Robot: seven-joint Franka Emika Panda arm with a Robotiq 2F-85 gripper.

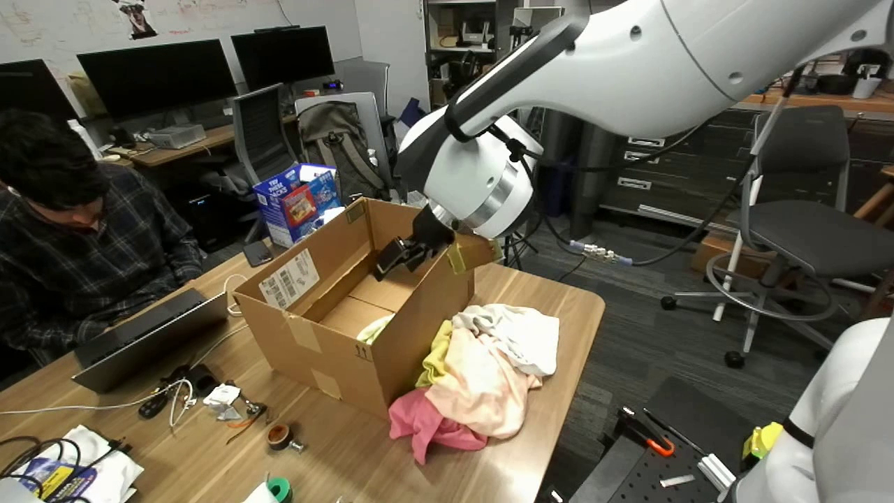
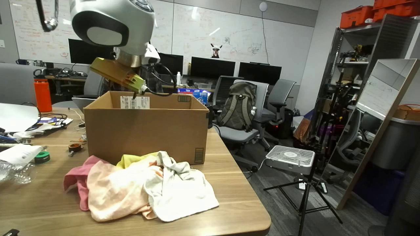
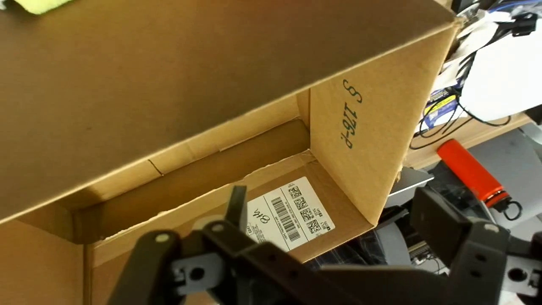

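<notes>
A tall, open cardboard box stands on the table. Inside it, near the front end, part of a pale whitish-yellow cloth shows low down. My gripper is over the box opening, clear of that cloth. Its fingers are spread wide in the wrist view, with nothing held between them. Outside, against the box's side, lies a heap: a pink cloth, a peach cloth, a yellow cloth and a white cloth.
A laptop and a person sit to the left of the box. Cables, a brown roll and a green tape roll clutter the tabletop. Free table shows at the corner beyond the cloth heap.
</notes>
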